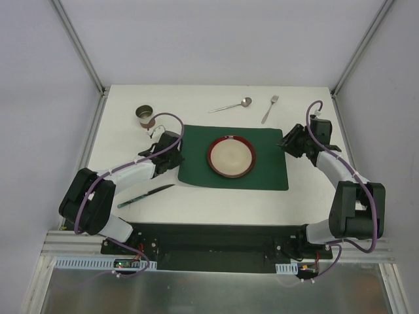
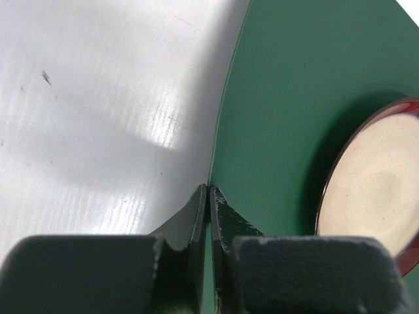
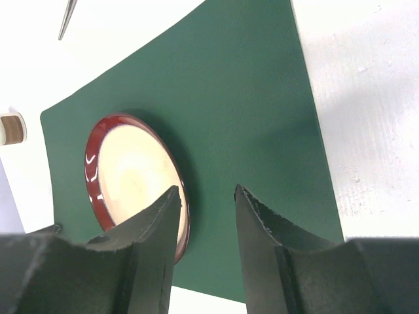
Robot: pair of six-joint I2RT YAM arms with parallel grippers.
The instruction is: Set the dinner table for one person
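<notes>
A green placemat (image 1: pixel 268 171) lies flat across the middle of the table, with a cream plate with a dark red rim (image 1: pixel 231 156) on it. At the mat's left edge my left gripper is shut on that edge. Over the mat's right edge hangs my right gripper, part open, nothing between its fingers. Behind the mat lie a spoon (image 1: pixel 245 102) and a fork (image 1: pixel 270 109). A knife (image 1: pixel 145 195) rests at the front left. The metal and brown cup (image 1: pixel 145 116) stands at the back left.
White table (image 1: pixel 216 208) shows bare in front of the mat and to its right beneath the right arm. The table's front edge borders a dark strip (image 1: pixel 209 250). Walls rise close on both sides.
</notes>
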